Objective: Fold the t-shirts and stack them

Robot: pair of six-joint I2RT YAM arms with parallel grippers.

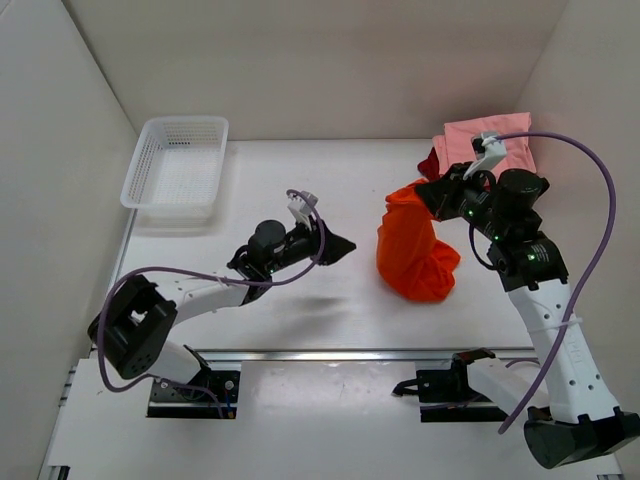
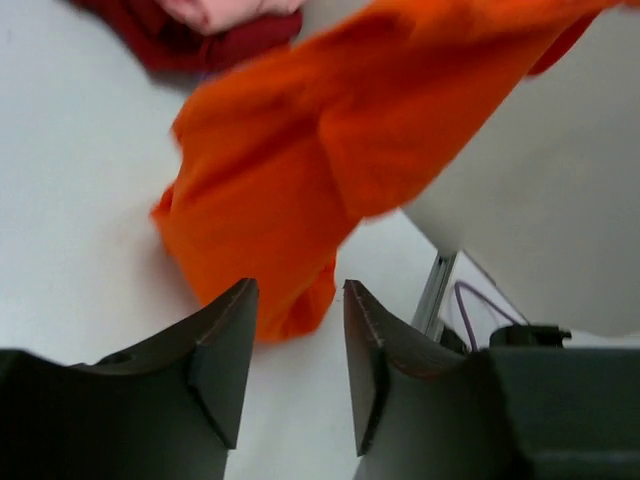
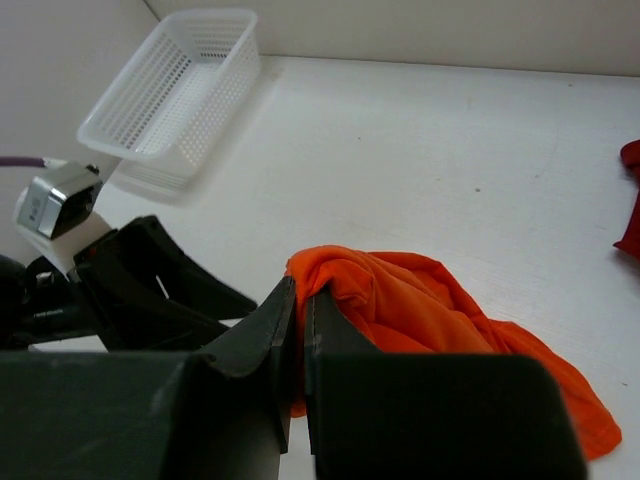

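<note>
An orange-red t-shirt (image 1: 408,255) hangs bunched from my right gripper (image 1: 436,198), its lower part spread toward the white table. In the right wrist view the right gripper's fingers (image 3: 285,345) are shut on a gathered edge of the orange cloth (image 3: 400,300). My left gripper (image 1: 342,250) is in the air left of the shirt, apart from it. The left wrist view shows its two fingers (image 2: 225,350) spread, nothing between them touching, with the orange shirt (image 2: 260,200) beyond. Folded pink (image 1: 490,135) and dark red (image 1: 428,165) shirts lie stacked at the back right.
A white, empty-looking plastic basket (image 1: 177,165) stands at the back left. Bare table (image 1: 290,170) lies between it and the shirts. Walls close in behind and on both sides.
</note>
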